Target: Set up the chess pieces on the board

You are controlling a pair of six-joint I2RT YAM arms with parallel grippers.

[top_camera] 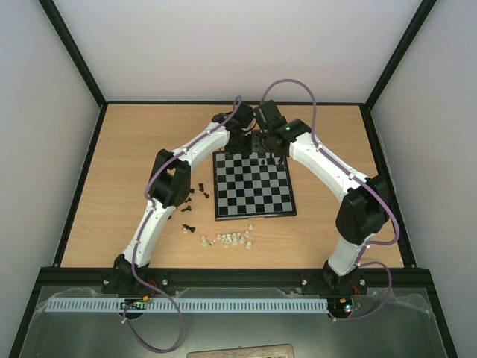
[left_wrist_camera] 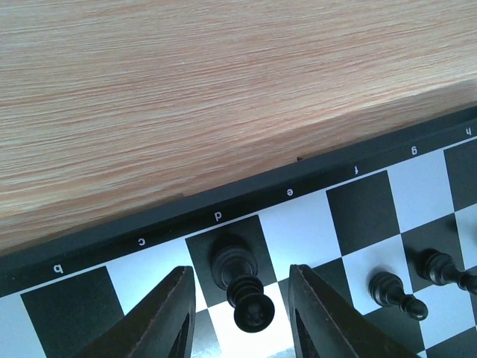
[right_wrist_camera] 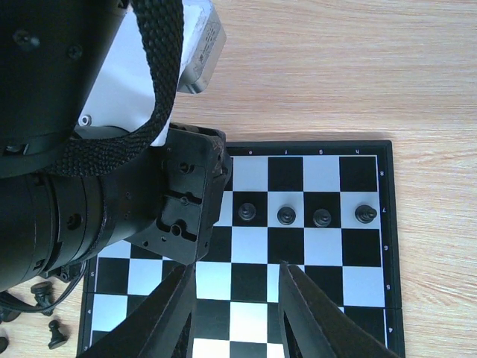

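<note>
In the left wrist view a tall black chess piece point(left_wrist_camera: 242, 280) stands upright on the dark d square of the edge row. My left gripper is open around its top, with a gap on either side. Black pawns point(left_wrist_camera: 389, 291) stand in the second row to its right. In the right wrist view the chessboard point(right_wrist_camera: 248, 251) shows several black pawns point(right_wrist_camera: 322, 218) in one row. My right gripper is open above the board, nothing between its fingers. From above, both grippers meet over the board's far edge and hide part of it.
Several white pieces point(top_camera: 235, 239) lie on the table in front of the board. Black pieces point(top_camera: 189, 227) are scattered to its left. The left arm's body point(right_wrist_camera: 171, 194) sits close to the right gripper and covers the board's left corner.
</note>
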